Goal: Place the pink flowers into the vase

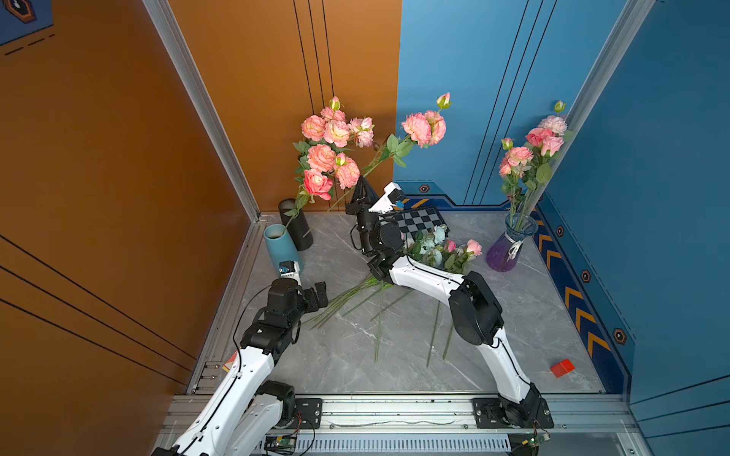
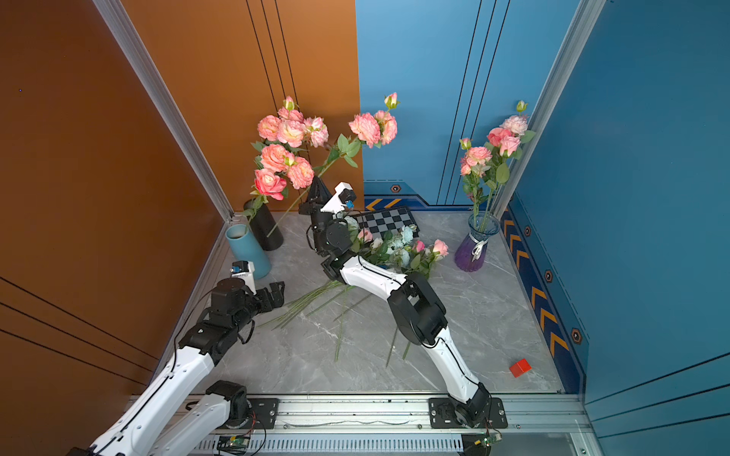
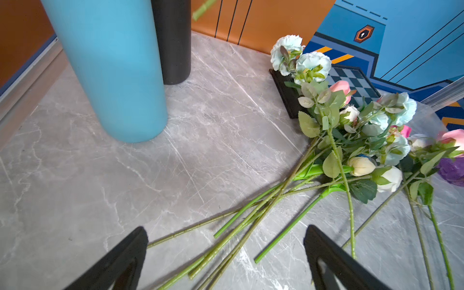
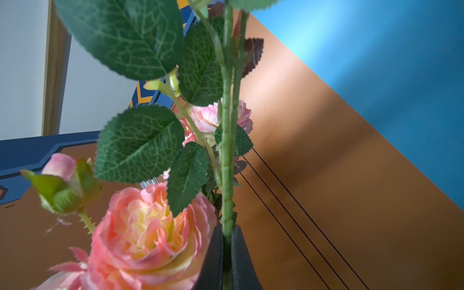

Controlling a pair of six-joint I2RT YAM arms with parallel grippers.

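My right gripper is shut on the thin green stem of a pink flower [image 1: 423, 127], held aloft with its blooms leaning right. That flower's bare stem end [image 3: 203, 9] slants down toward the teal vase [image 1: 283, 247] but is apart from it, to its right. Several pink flowers [image 1: 322, 159] stand in this vase at the left. Just in front of the vase, my left gripper [image 1: 316, 295] is open; its fingers [image 3: 120, 256] are wide apart with only table and loose stems seen beyond.
Behind the teal vase is a black cylinder [image 1: 299, 228]. Mixed flowers lie mid-table, stems toward the front left. A purple vase [image 1: 504, 249] with pink flowers stands at the right. A red block [image 1: 562, 368] lies front right, with bare table around it.
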